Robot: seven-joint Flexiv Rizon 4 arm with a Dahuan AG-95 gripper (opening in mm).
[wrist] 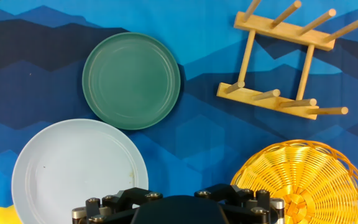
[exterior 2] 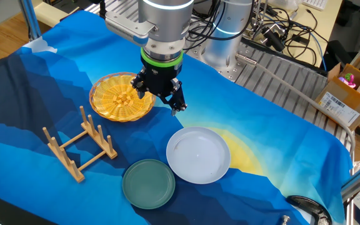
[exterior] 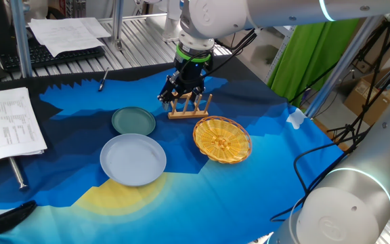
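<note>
My gripper (exterior 2: 160, 102) hangs above the table with its fingers spread wide and nothing between them. In the wrist view the gripper shows at the bottom edge. Ahead of it lie a pale blue-grey plate (wrist: 76, 171) at lower left and a smaller green plate (wrist: 131, 81) above that, close together. A wooden dish rack (wrist: 278, 102) with two rows of upright pegs stands empty at upper right. A round yellow wicker basket (wrist: 300, 183) is at lower right, empty and partly cut off by the frame. None of these is touched by the gripper.
Papers (exterior: 9, 125) lie at the table's left in exterior view 1, near a black clamp-like object (exterior: 9, 220). A dark pen (exterior: 103, 80) rests by the back edge. Bare blue cloth (exterior 2: 242, 112) surrounds the plates and basket.
</note>
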